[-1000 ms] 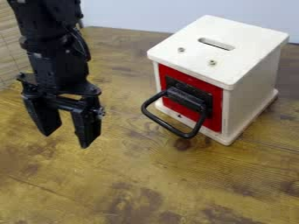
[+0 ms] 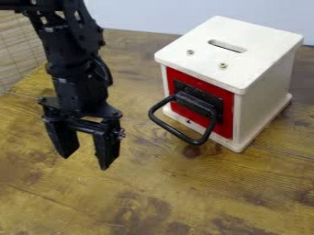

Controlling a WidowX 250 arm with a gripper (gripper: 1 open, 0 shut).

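My black gripper (image 2: 84, 147) hangs at the left over the wooden table, its two fingers apart with nothing between them. To its right stands a cream wooden box (image 2: 265, 101) with a slot and two small knobs on top and a red front panel (image 2: 229, 128). A black loop handle (image 2: 168, 128) sticks out from that panel toward my gripper, with clear space between the two.
The wooden table (image 2: 147, 202) is bare across the front and behind the arm. A woven mat or screen (image 2: 18, 60) shows at the far left, and a white wall runs along the back.
Over the last second my gripper has shifted a little to the right, turning slightly. The box and its handle have stayed where they were.
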